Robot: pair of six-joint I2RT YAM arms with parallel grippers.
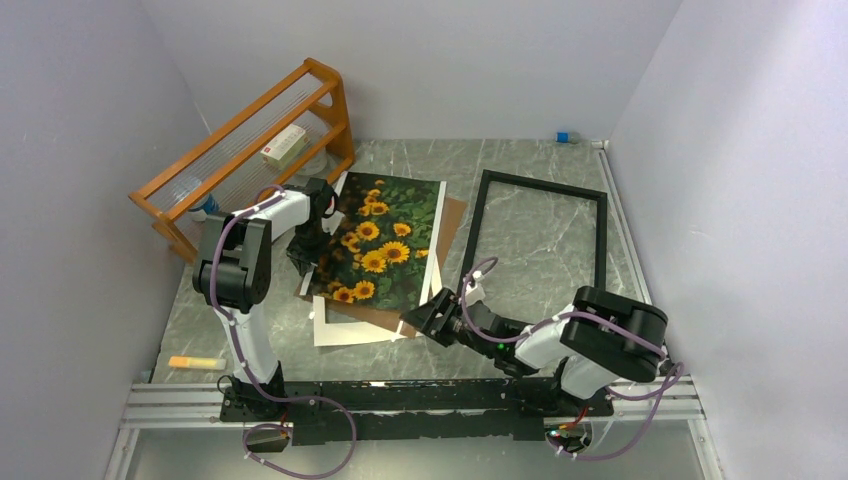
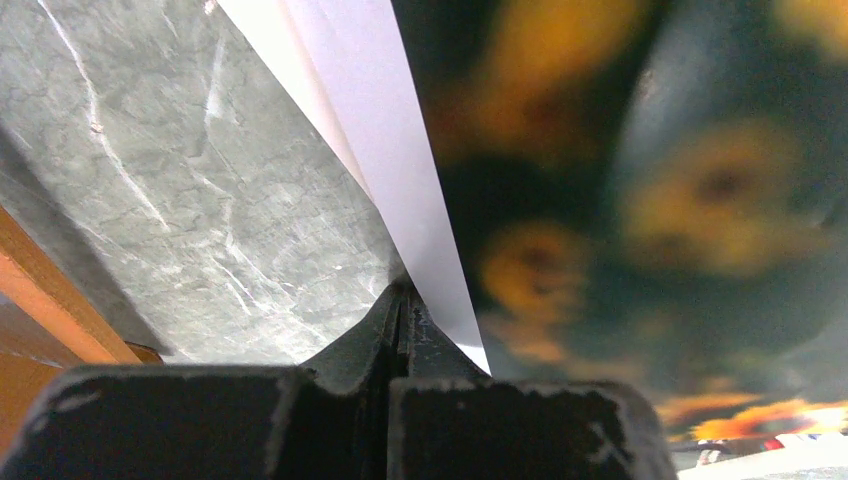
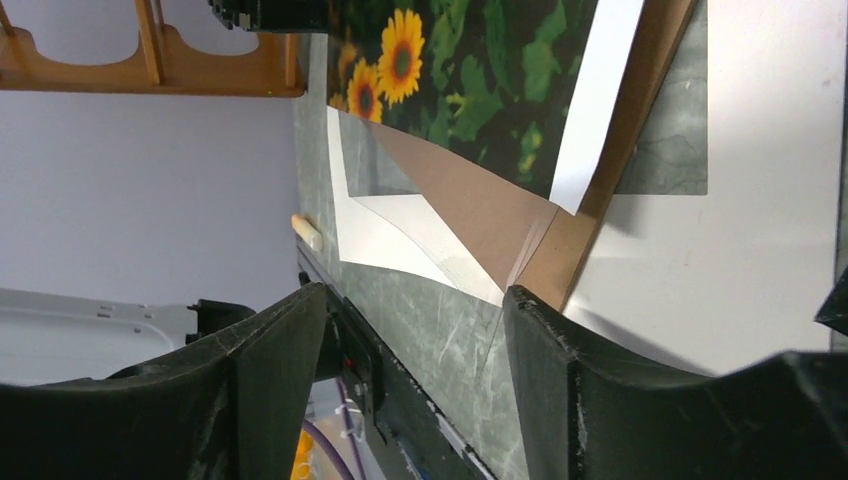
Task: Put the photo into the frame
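Observation:
The sunflower photo [image 1: 385, 240], with white borders, lies askew over a brown backing board [image 1: 452, 222] and a white mat [image 1: 340, 333]. Along its left side my left gripper [image 1: 312, 264] is shut on the photo's edge; the left wrist view has the white border [image 2: 405, 170] running to the fingertips [image 2: 400, 305]. Beyond the photo's lower right corner, my right gripper is part open. Its fingers stand apart and short of the photo's corner [image 3: 572, 205], with nothing visibly held. The black frame [image 1: 540, 182] lies flat on the right, its lower part hidden by my right arm.
A wooden rack [image 1: 240, 140] with a small box [image 1: 286, 146] stands close behind my left arm. The yellow-orange stick [image 1: 197, 363] is at the front left, the blue item [image 1: 567, 137] at the back right. Bare table [image 1: 540, 245] shows inside the frame.

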